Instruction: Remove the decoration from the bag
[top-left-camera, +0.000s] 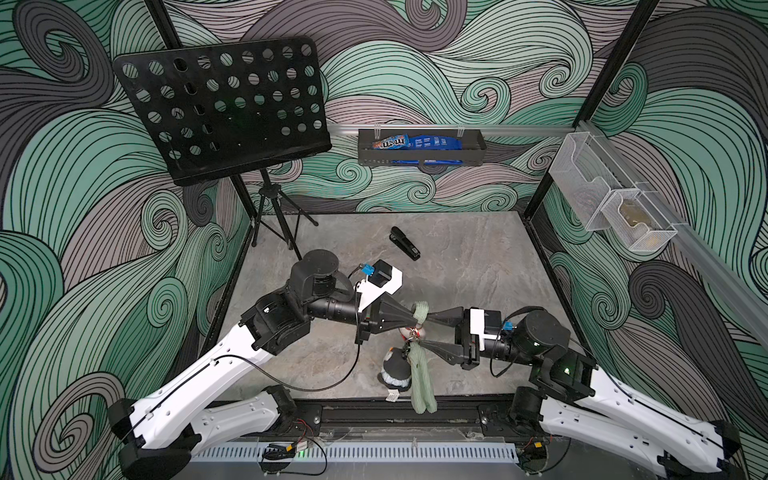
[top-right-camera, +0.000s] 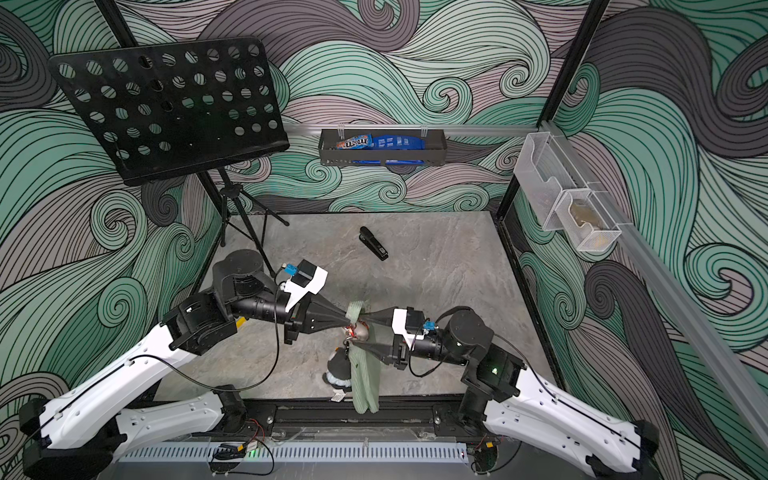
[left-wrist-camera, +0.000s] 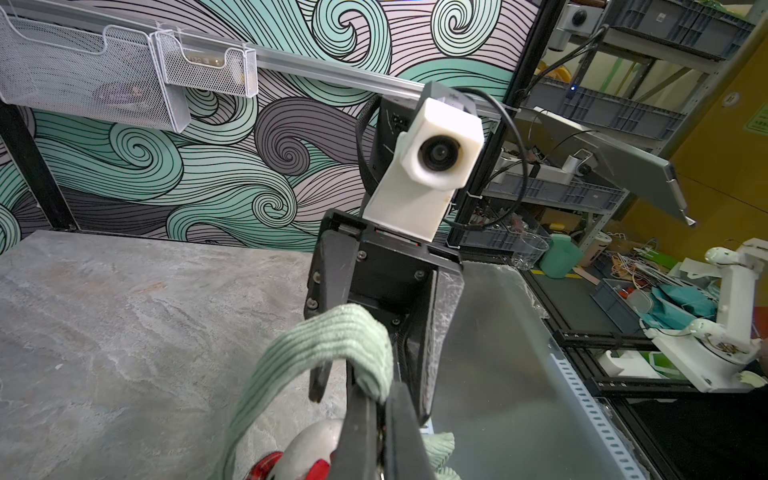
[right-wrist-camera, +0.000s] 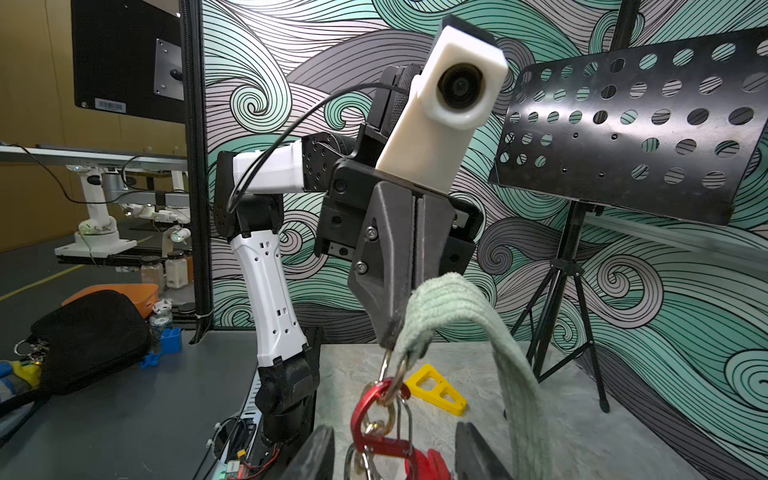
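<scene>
A green ribbed cloth bag (top-left-camera: 422, 376) hangs from its looped strap (left-wrist-camera: 336, 340). My left gripper is shut on the strap near a metal ring. Below that grip hangs a red carabiner (right-wrist-camera: 384, 444) with metal rings, plain in the right wrist view. A dark plush penguin (top-left-camera: 395, 369) hangs left of the bag. A pale round figure with red parts (top-right-camera: 359, 330) sits between the grippers, partly hidden. My right gripper is part open, its fingers (right-wrist-camera: 314, 454) on either side of the carabiner, with visible gaps.
A black stapler-like object (top-left-camera: 405, 243) lies on the grey table (top-left-camera: 480, 256) behind the arms. A yellow triangular piece (right-wrist-camera: 436, 389) lies under the left arm. The music stand (top-left-camera: 232, 112) is at back left; wall baskets (top-left-camera: 612, 196) hang at right.
</scene>
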